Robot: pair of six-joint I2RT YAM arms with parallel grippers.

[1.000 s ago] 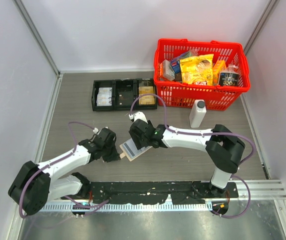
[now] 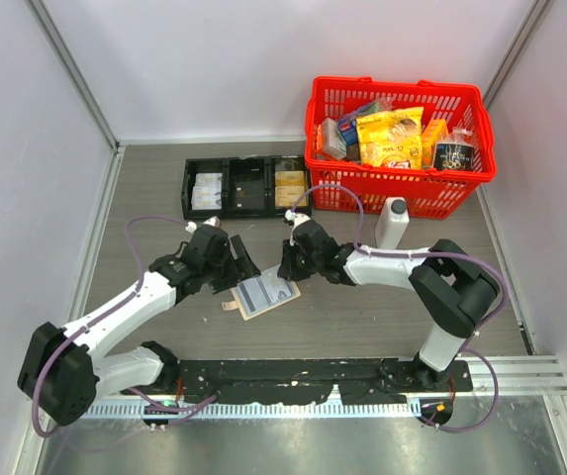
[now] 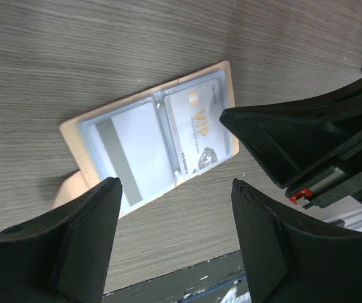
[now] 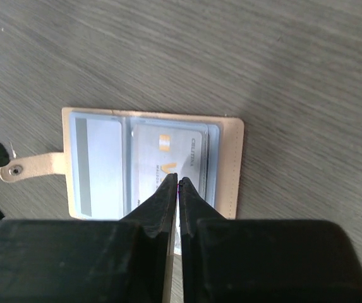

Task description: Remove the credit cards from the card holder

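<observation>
The tan card holder point(image 2: 266, 291) lies open on the table, its clear pockets facing up. A white VIP card point(image 3: 197, 123) with gold print is in the right-hand pocket; the other pocket point(image 3: 133, 151) shows a white face with a grey stripe. My left gripper stands open over the holder, nothing between its fingers. In the right wrist view, my right gripper is shut with its tips over the VIP card point(image 4: 168, 154), hiding its lower part. Whether a card edge is pinched there does not show.
A black divided tray point(image 2: 248, 188) with cards in its side compartments stands at the back. To its right are a red basket point(image 2: 402, 183) full of packets and a white bottle point(image 2: 392, 224). Bare table surrounds the holder.
My left gripper has opened and moved right, over the holder's left part. The right gripper was spread over the holder a second ago; it has moved right and closed by the card.
</observation>
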